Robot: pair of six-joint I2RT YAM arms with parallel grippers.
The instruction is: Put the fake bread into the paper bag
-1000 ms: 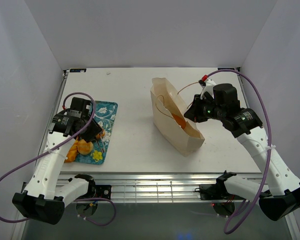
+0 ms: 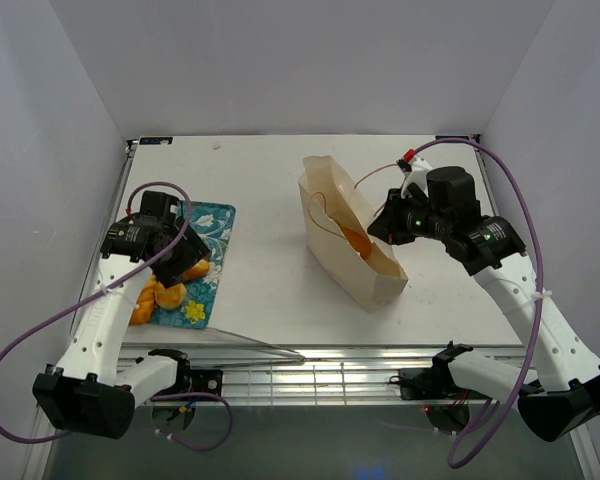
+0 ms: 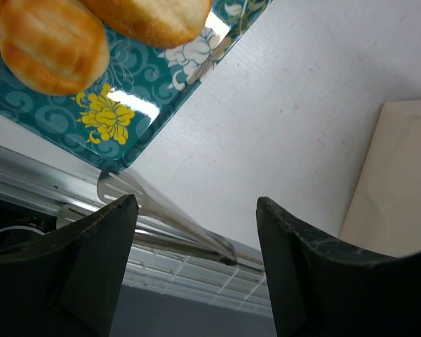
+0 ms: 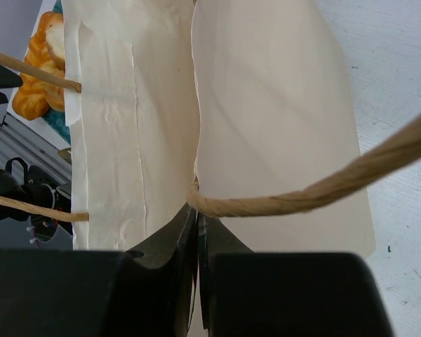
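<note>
The paper bag stands open right of centre, with an orange bread piece inside. My right gripper is shut at the bag's upper edge, on the bag beside a twisted handle. On the left, bread pieces lie on a teal floral tray: a round bun, a longer loaf and an orange twisted piece. My left gripper hangs over the tray's front right part, fingers apart; I see no bread between them.
The white table is clear between tray and bag and at the back. A metal rail runs along the front edge. A pair of metal tongs lies at the tray's front corner.
My left gripper has moved slightly down and toward the back over the tray. The right gripper and the bag have hardly moved.
</note>
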